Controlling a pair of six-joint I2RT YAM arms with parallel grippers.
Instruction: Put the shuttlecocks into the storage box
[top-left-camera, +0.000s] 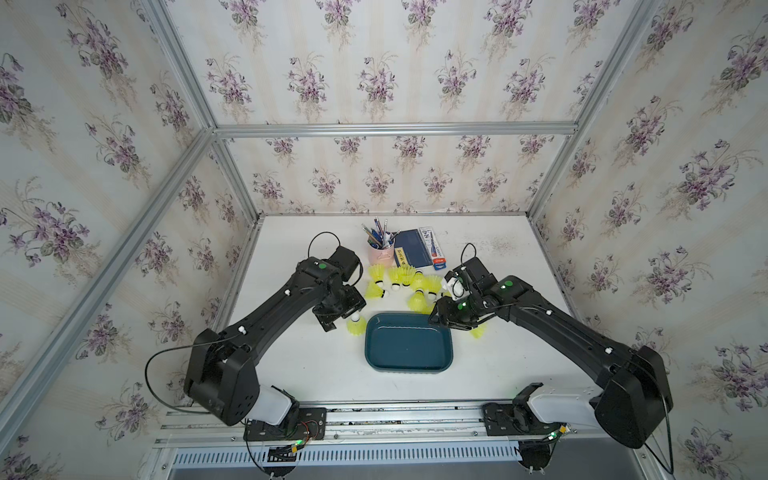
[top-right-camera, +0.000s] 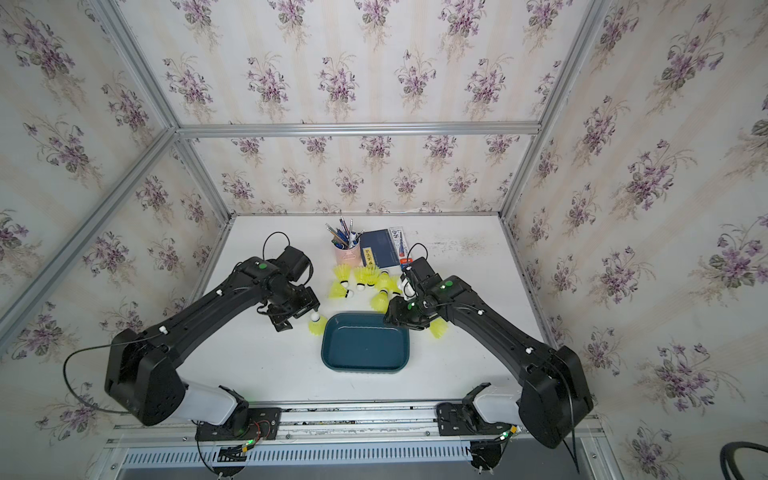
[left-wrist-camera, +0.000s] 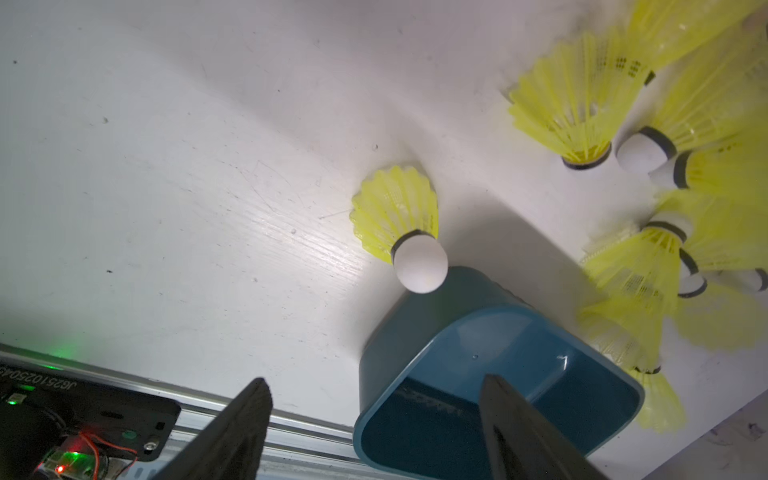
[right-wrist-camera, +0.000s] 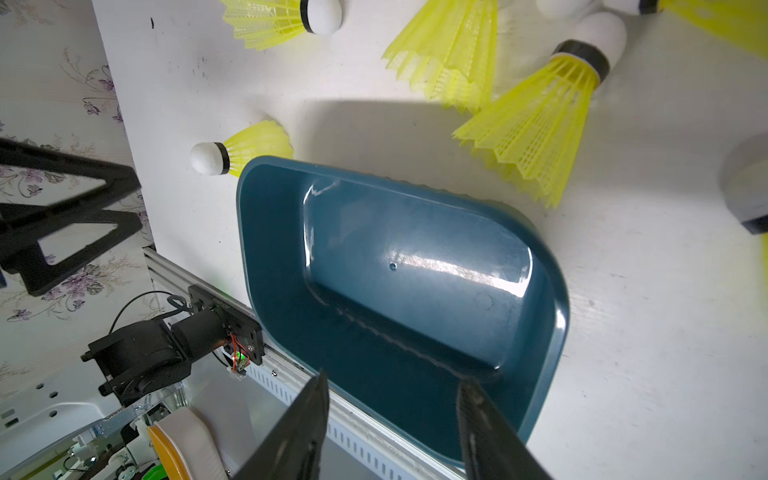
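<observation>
The blue-green storage box (top-left-camera: 408, 369) stands empty on the table. A yellow shuttlecock (left-wrist-camera: 397, 209) with a white cork stands on the table just outside the box's left end, its cork pointing up. Several more shuttlecocks (right-wrist-camera: 544, 120) are clustered behind the box, some overlapping. My left gripper is wide open left of the box, nothing between its fingers. Above the box's right end, my right gripper stands open and empty. One shuttlecock (top-left-camera: 478, 330) by the box's right side is partly hidden behind the right arm.
At the back stand a pink pen holder (top-left-camera: 381, 255), a dark blue book (top-left-camera: 413, 248) and a white-and-blue pack (top-left-camera: 432, 247). Bare table stretches along the left side and the front right.
</observation>
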